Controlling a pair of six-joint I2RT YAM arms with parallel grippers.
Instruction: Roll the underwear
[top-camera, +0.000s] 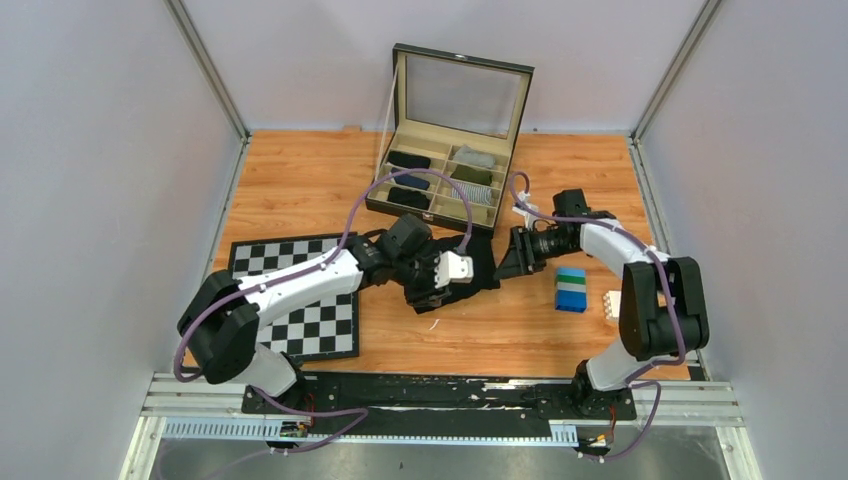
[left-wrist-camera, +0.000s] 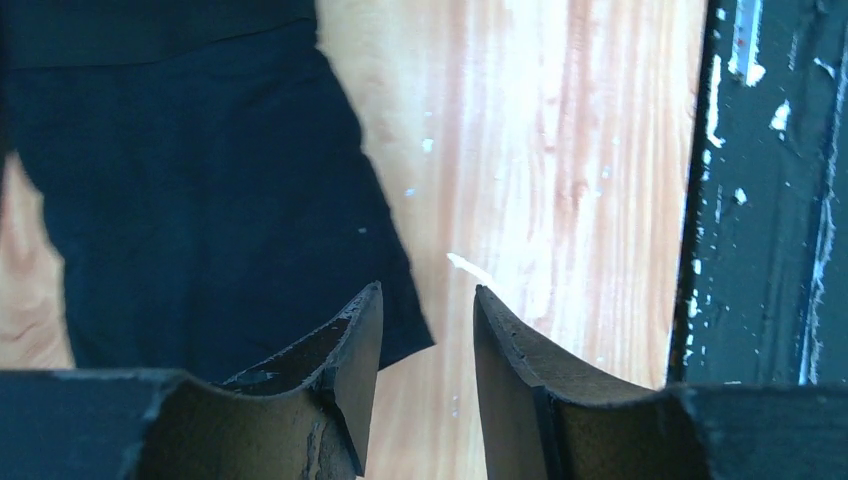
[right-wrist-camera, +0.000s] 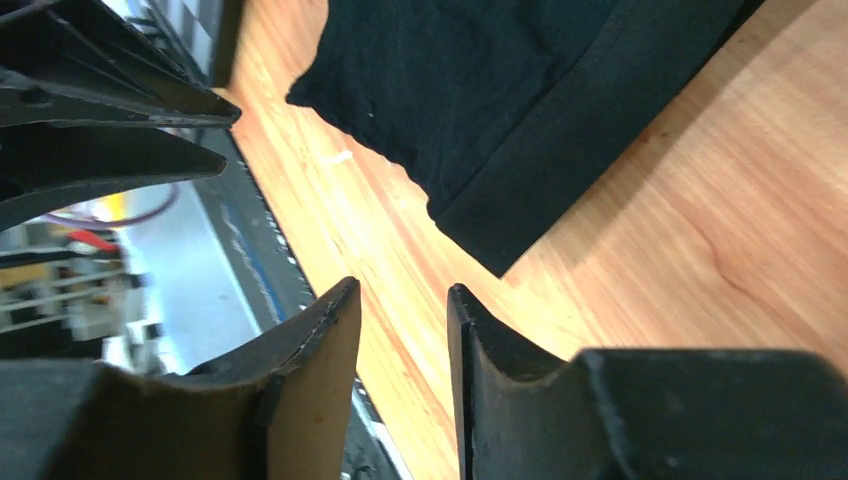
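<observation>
The black underwear (top-camera: 472, 262) lies on the wooden table just in front of the storage box, partly hidden by my left arm in the top view. In the left wrist view its cloth (left-wrist-camera: 210, 200) reaches to beside my left gripper, whose fingers stand apart above its corner. In the right wrist view the underwear (right-wrist-camera: 470, 110) shows a long band along one side, ending in a corner near my right gripper, which is open with only wood visible between its fingertips.
An open storage box (top-camera: 445, 210) with rolled garments stands at the back. A checkered board (top-camera: 340, 320) lies left, stacked coloured blocks (top-camera: 570, 300) and a white piece (top-camera: 611, 306) right. The table's front is mostly clear.
</observation>
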